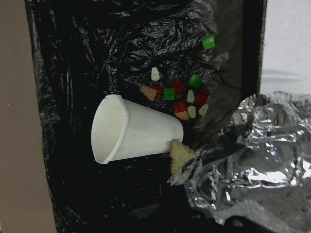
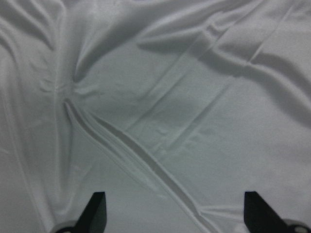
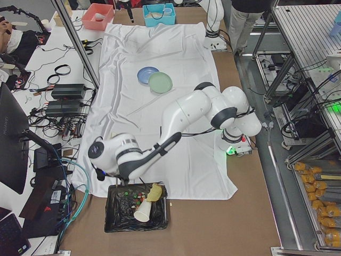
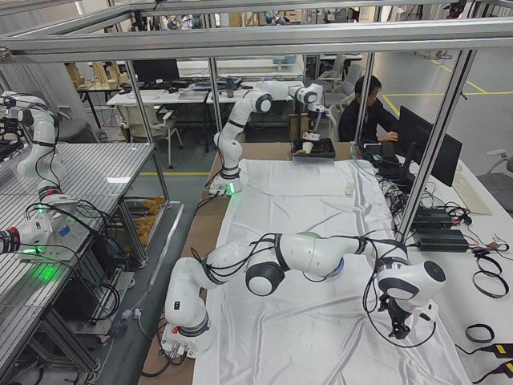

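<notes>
A black-lined tray (image 3: 120, 218) holds a white paper cup (image 1: 146, 131), a bread piece (image 1: 177, 158) and several small coloured pieces. Crumpled silver foil (image 1: 252, 165) fills the lower right of the left wrist view, above the tray, at my left gripper; whether the fingers are shut on it is hidden. My right gripper is open over the white cloth (image 2: 170, 87), with nothing between its fingers.
A blue plate (image 3: 145, 72) and a green plate (image 3: 160, 82) lie on the cloth. A monitor (image 3: 16, 138) and cables border the left side. Pink and blue bins (image 3: 159, 16) stand at the far end.
</notes>
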